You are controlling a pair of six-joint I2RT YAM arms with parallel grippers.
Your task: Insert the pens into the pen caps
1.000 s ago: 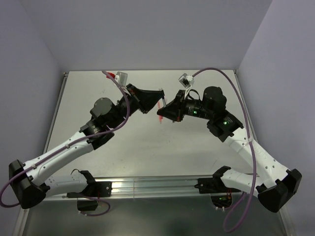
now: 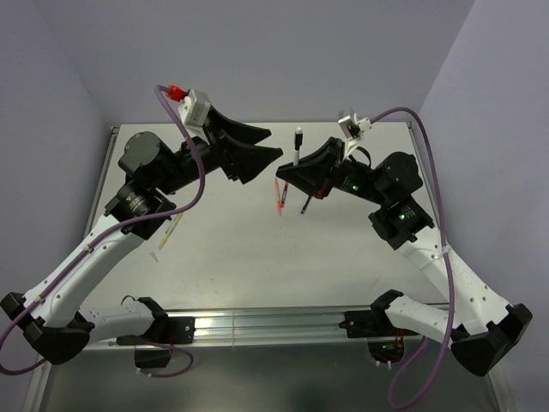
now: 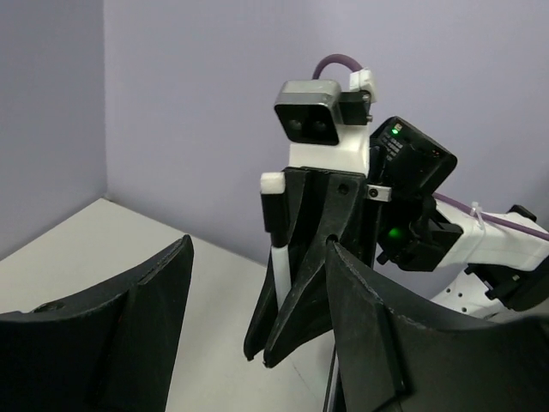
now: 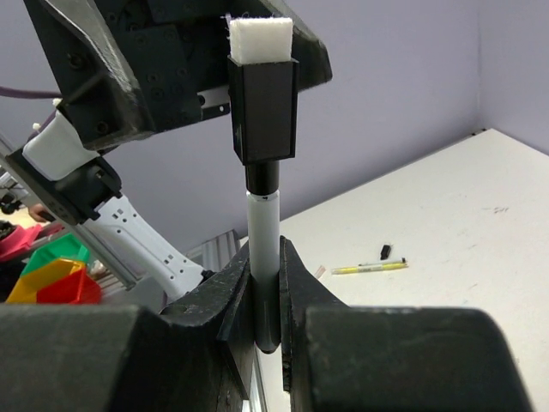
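Note:
Upright in my right gripper (image 2: 285, 175) is a white pen (image 4: 263, 225), its barrel pinched between both fingers. A black cap (image 4: 264, 112) with a white eraser end sits at the pen's top, and a narrower black neck shows between cap and barrel. My left gripper (image 2: 271, 144) stands open beside it, nothing between its fingers. In the left wrist view the capped pen appears beyond the gap of these fingers, apart from them. A yellow pen (image 4: 371, 268) lies on the table near a small loose black cap (image 4: 386, 251).
Red pens (image 2: 279, 197) and a dark blue pen (image 2: 305, 205) lie on the white table (image 2: 232, 257) below the grippers. Coloured bins (image 4: 64, 266) stand off the table. The front half of the tabletop is mostly clear.
The grippers have drawn apart. My left gripper has opened wider. The right one moved up and right with the pen, which now shows its black cap.

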